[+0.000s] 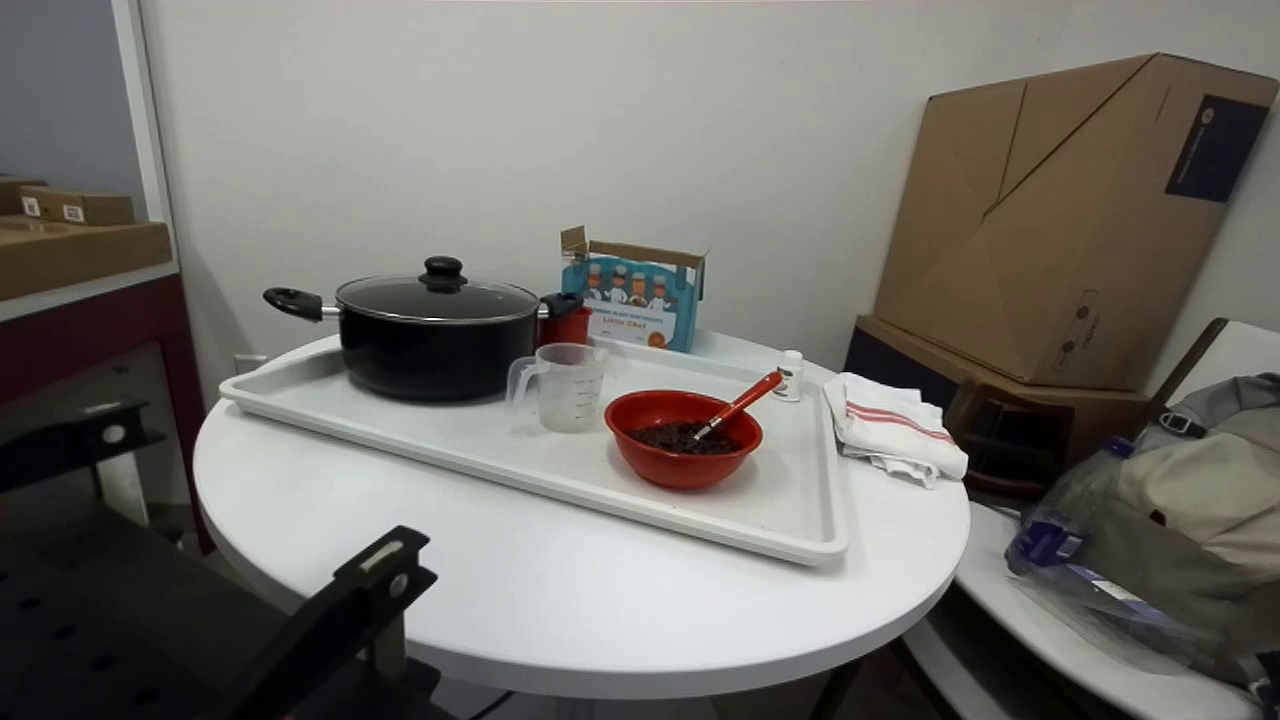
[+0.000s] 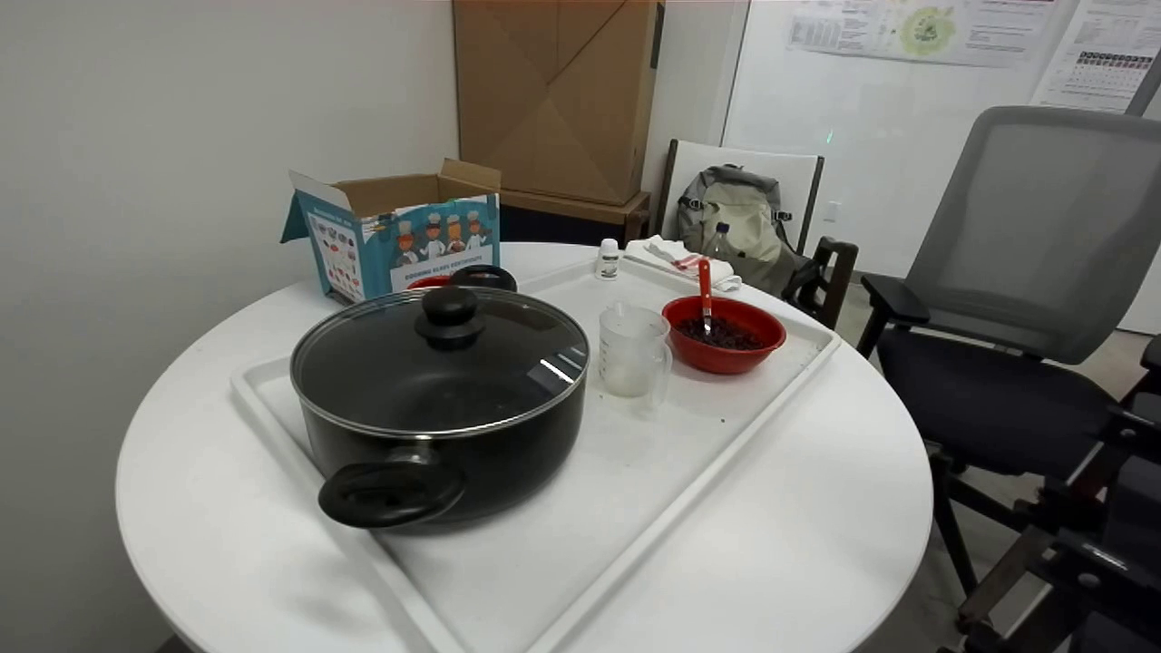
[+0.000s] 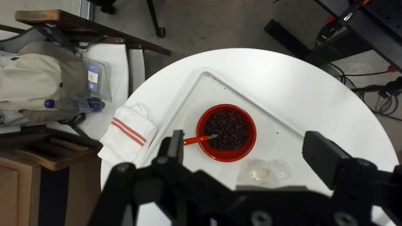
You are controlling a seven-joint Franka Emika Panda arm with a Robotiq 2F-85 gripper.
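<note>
My gripper is open in the wrist view, its dark fingers wide apart and nothing held between them. Below it, a red bowl (image 3: 247, 150) of dark beans stands on the white tray (image 1: 768, 544). A spoon with a red handle (image 3: 192, 140) leans on the bowl's rim, its tip in the beans. Beside the bowl is a clear measuring cup (image 1: 567, 396). Farther along the tray sits a black pot (image 2: 512, 468) with its glass lid (image 2: 370, 365) on. Neither exterior view shows the gripper.
A small white bottle (image 1: 788, 378) stands near the tray's far edge. Behind the tray is a blue cardboard box (image 2: 365, 250) with open flaps. A folded white towel (image 1: 894, 428) with red stripes lies at the table's side. The table's front (image 1: 576, 600) is bare.
</note>
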